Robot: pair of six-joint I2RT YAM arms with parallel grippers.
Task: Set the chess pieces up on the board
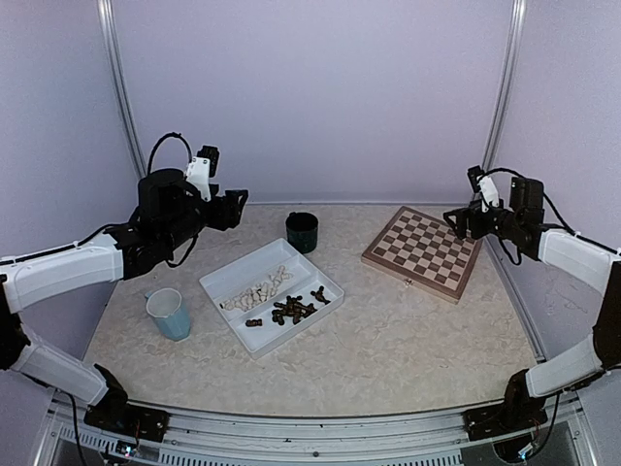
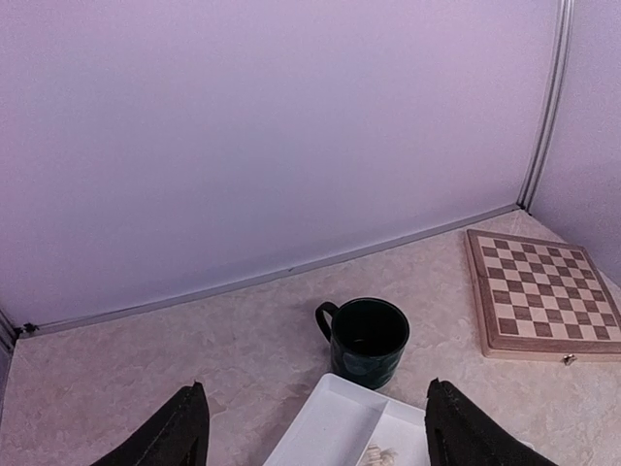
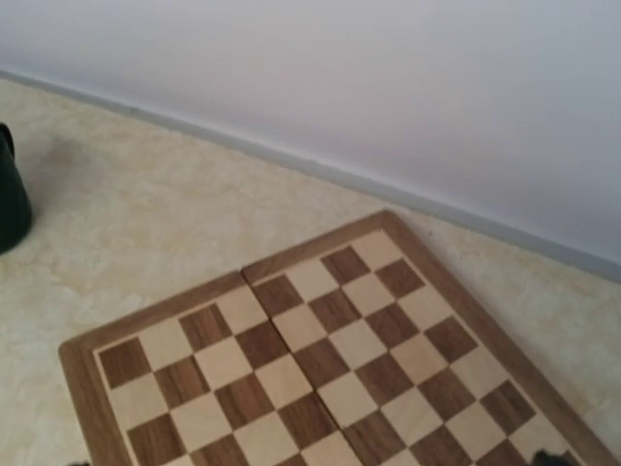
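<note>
The wooden chessboard (image 1: 424,249) lies flat at the right of the table, and no pieces stand on it; its far part fills much of the lower half of the right wrist view (image 3: 330,340). White pieces (image 1: 260,289) and dark pieces (image 1: 293,310) lie in separate compartments of a white tray (image 1: 225,282) near the middle. My left gripper hangs above and behind the tray's left side, open and empty. Over the board's right edge hovers my right gripper (image 1: 456,225), open; only traces of its fingertips show at the bottom of its own wrist view.
A dark green mug (image 1: 302,232) stands just behind the tray. To the tray's left is a light blue cup (image 1: 169,314). Bare table lies between tray and board and along the front. Walls close off the back and sides.
</note>
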